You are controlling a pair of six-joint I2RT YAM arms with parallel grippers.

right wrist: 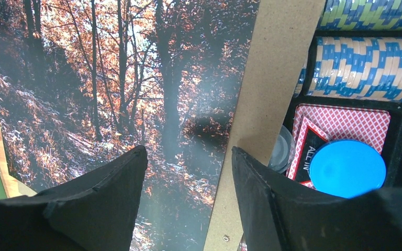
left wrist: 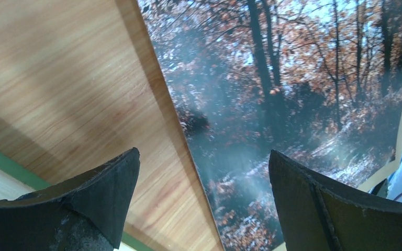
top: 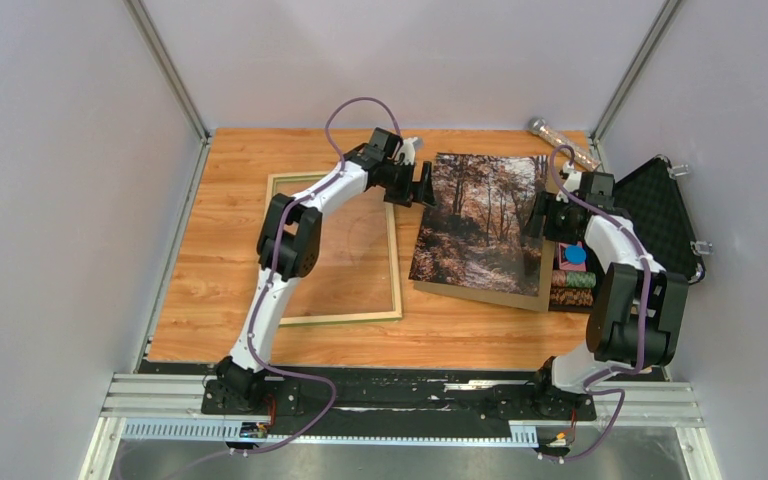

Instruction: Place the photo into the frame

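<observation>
The photo (top: 485, 225) of an autumn forest lies on a brown backing board (top: 480, 296) right of the table's middle. To its left rests the empty wooden frame (top: 394, 260), through which the table shows. My left gripper (top: 424, 190) is open over the photo's left edge; in the left wrist view that edge runs between its fingers. Over the photo's right edge is my right gripper (top: 536, 216), its fingers (right wrist: 264, 201) parted, one above the photo and one over the board's bare strip (right wrist: 272, 78). Neither grips anything.
An open black case (top: 665, 215) with poker chips (right wrist: 366, 68), cards and a blue disc (right wrist: 348, 168) stands at the right, against the board's right edge. Behind it lies a clear tube (top: 560, 140). Bare table shows at the front and far left.
</observation>
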